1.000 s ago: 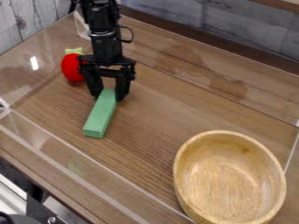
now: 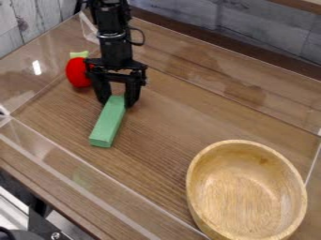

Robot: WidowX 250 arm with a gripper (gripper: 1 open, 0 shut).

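The black gripper (image 2: 116,82) hangs over the upper end of a long green block (image 2: 108,124), which lies flat on the wooden table. Its fingers reach down around or onto that end; whether they are shut on it is hard to tell. A red round object (image 2: 75,71), like a tomato, lies just left of the gripper, with a small light-green item partly hidden behind it.
A large yellow bowl (image 2: 245,192) stands at the front right. The middle and right of the wooden table (image 2: 213,98) are otherwise clear. Walls edge the table at the back.
The gripper and arm have shifted very slightly; the green block and other objects look essentially unmoved.
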